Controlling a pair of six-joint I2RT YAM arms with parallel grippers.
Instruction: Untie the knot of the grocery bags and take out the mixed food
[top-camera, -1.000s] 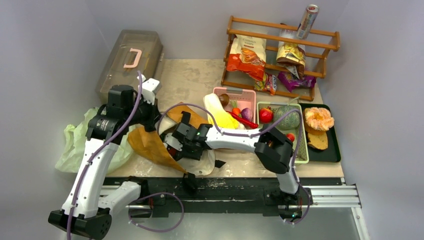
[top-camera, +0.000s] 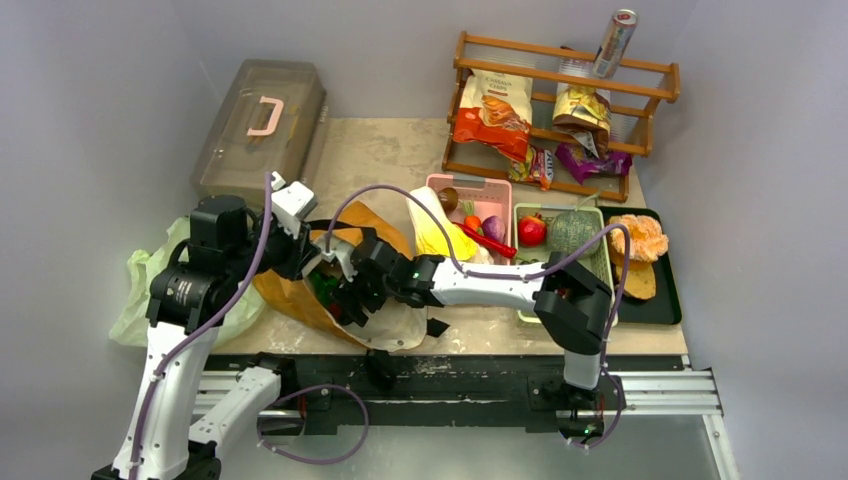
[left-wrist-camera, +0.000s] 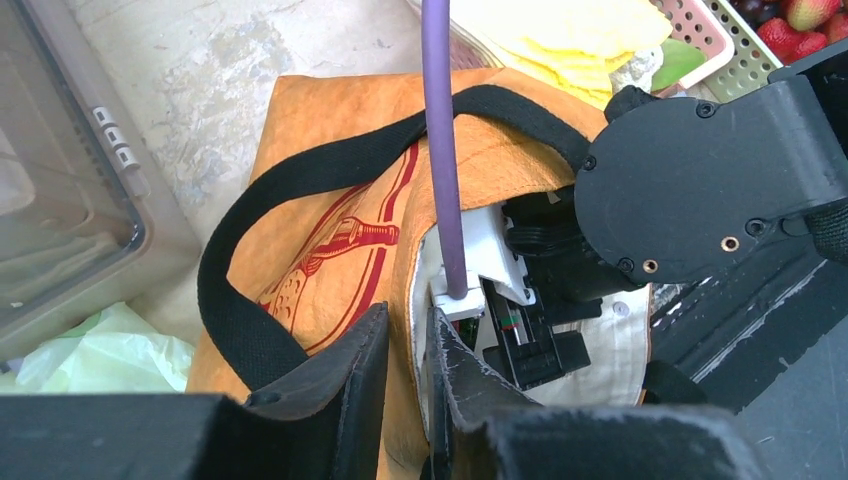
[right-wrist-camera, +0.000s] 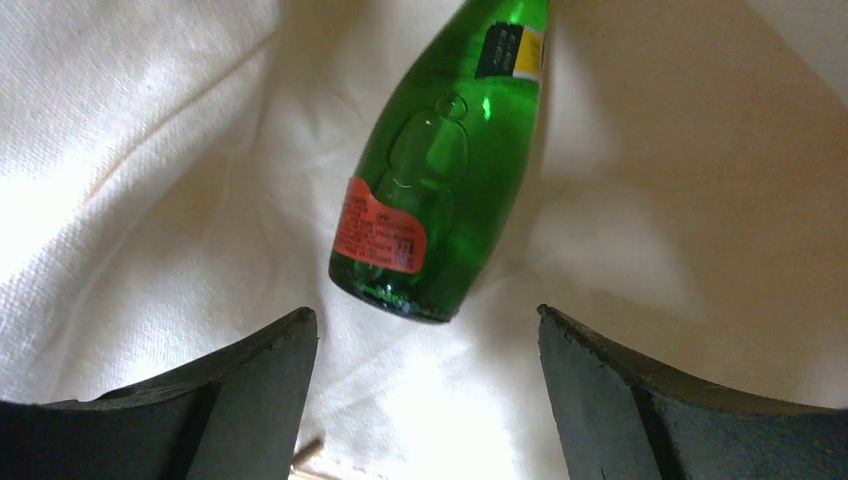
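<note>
The orange grocery bag (top-camera: 290, 305) lies with its mouth spread and its pale lining showing. In the left wrist view, my left gripper stands slightly open, its fingers on either side of the bag's rim. A black handle (left-wrist-camera: 290, 180) loops over the bag's outside. Inside, a green bottle (right-wrist-camera: 445, 190) with a red label rests on the lining, its base toward my right gripper. That gripper is open wide; the bottle's base sits just beyond the fingertips, with nothing gripped. The bottle's neck runs out of the right wrist view.
A pink basket (top-camera: 440, 183) and a green basket (top-camera: 524, 210) hold produce, with a dark tray (top-camera: 668, 290) farther right. Behind stands a wooden snack rack (top-camera: 665, 85). A lidded box (top-camera: 230, 120) and a pale green plastic bag (top-camera: 150, 300) are at left.
The right gripper has backed away, so more of the bottle shows.
</note>
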